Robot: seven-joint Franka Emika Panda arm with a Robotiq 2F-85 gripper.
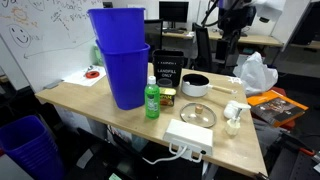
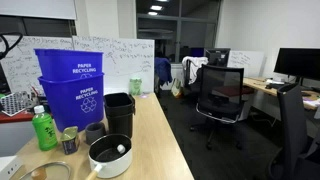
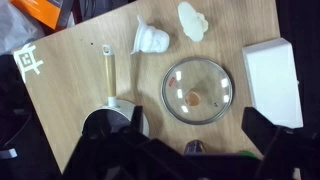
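Observation:
My open gripper (image 1: 222,42) hangs high above the table's right side, with nothing visible between its fingers. In the wrist view, the gripper has its dark fingers spread wide at the lower edge. Between and beyond them, a clear glass lid (image 3: 207,112) lies flat on the wood. A white pot (image 3: 88,126) with a wooden handle (image 3: 110,75) is left of the lid, partly hidden by a finger. The pot (image 2: 104,160) stands uncovered; a small pale item (image 2: 121,149) shows in it.
A white box (image 1: 190,138), green bottle (image 1: 152,98), can (image 1: 167,98) and stacked blue recycling bins (image 1: 127,75) surround the lid. White pieces (image 3: 152,39) lie beyond it. A black bin (image 2: 120,117) stands behind the pot. Bare tabletop (image 2: 157,145) lies right of the pot.

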